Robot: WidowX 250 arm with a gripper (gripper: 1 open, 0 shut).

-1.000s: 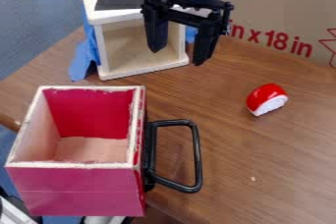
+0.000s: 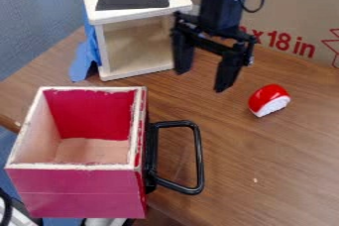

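Note:
My black gripper hangs in the upper middle, slightly blurred, its two fingers spread wide with nothing between them. It is in front of the white wooden box's right side, above the table. A red and white round object lies on the table, below and right of the gripper. A pink open box with a black handle on its right side stands at the lower left, empty inside.
A white box with a black strip on top and blue cloth beside it stands at the back left. A cardboard panel backs the scene. The table's right and middle are clear except for the red and white object.
My gripper has moved to the right and lower over the last second, toward the side of the red and white object. The other objects are unchanged.

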